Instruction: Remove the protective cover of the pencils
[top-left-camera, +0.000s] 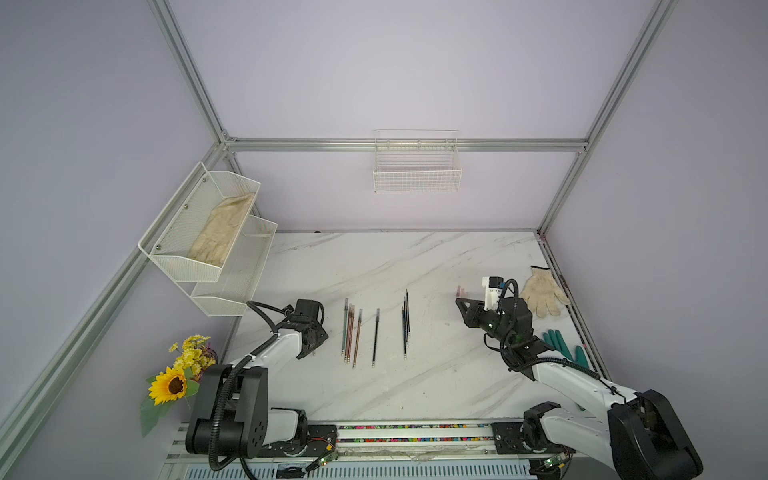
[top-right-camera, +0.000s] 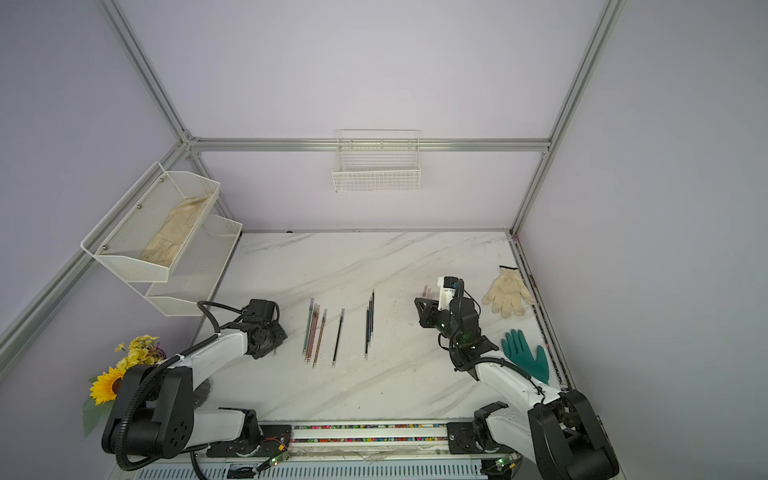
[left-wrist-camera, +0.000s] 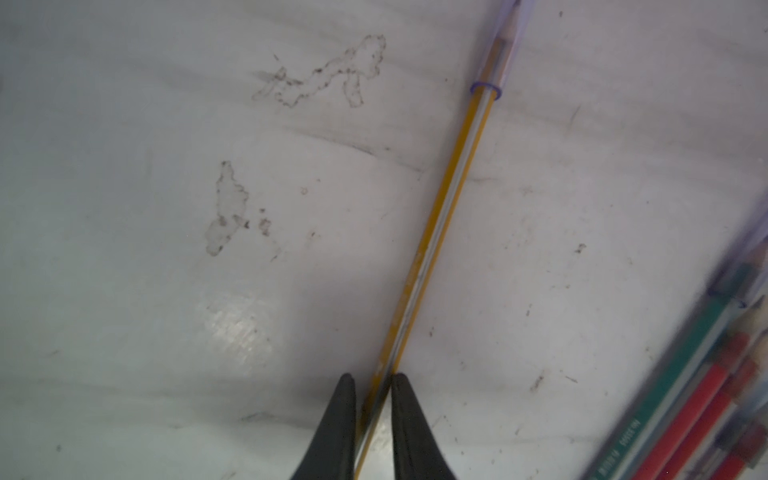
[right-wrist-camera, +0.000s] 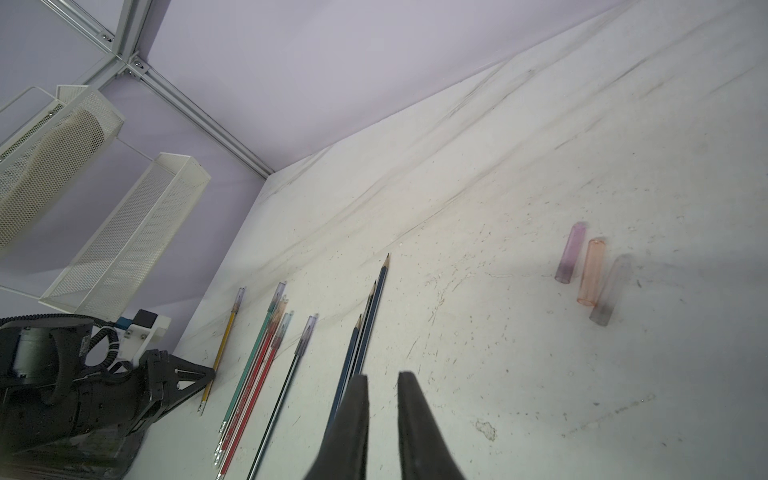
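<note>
A yellow pencil (left-wrist-camera: 432, 232) with a purple cover (left-wrist-camera: 504, 48) lies under my left gripper, whose narrowly parted fingertips are at its body; whether they grip it I cannot tell. Capped green and red pencils (left-wrist-camera: 664, 384) lie to its right, with a dark capped pencil (right-wrist-camera: 284, 384). Several dark pencils (right-wrist-camera: 372, 308) with bare tips lie in the middle. Three loose covers (right-wrist-camera: 592, 272), purple, pink and clear, lie at the right. My right gripper hangs open above the table near them, nothing between its fingers.
Wire shelves (top-left-camera: 208, 232) stand at the left wall, an empty basket (top-left-camera: 416, 180) hangs at the back. A cotton glove (top-left-camera: 544, 292) and a green glove (top-right-camera: 524, 356) lie at the right edge. The back of the table (top-left-camera: 400, 256) is clear.
</note>
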